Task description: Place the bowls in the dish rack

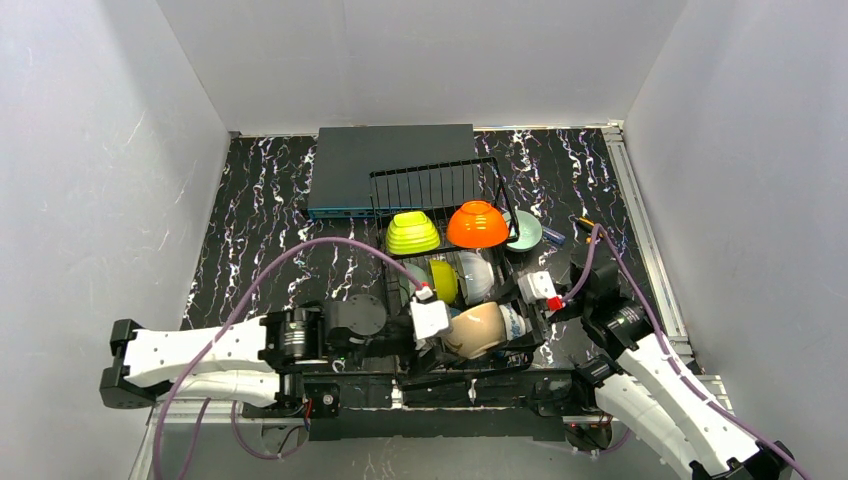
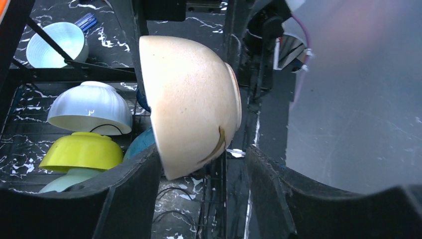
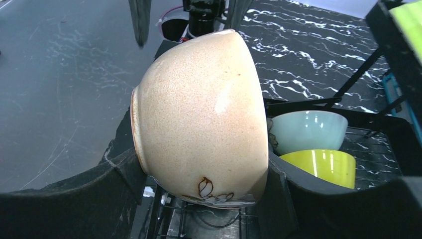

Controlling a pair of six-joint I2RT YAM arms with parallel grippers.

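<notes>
A beige bowl (image 1: pixel 475 331) is turned on its side above the front of the black dish rack. In the right wrist view, the bowl (image 3: pixel 204 117) fills the space between the fingers of my right gripper, one at its foot and one at its rim; the gripper is shut on it. On the other side, my left gripper stands part open, with the bowl (image 2: pixel 191 99) between its fingertips and a small gap at the right finger. On the rack's upper tier rest a lime-green bowl (image 1: pixel 412 233) and an orange bowl (image 1: pixel 477 225), both upside down.
Lower in the rack sit a white bowl (image 2: pixel 92 107), a yellow-green bowl (image 2: pixel 82 152) and a pale green bowl (image 3: pixel 308 130). A pale bowl (image 1: pixel 526 231) stands right of the rack. Behind lies a flat dark box (image 1: pixel 395 160). The counter at left is clear.
</notes>
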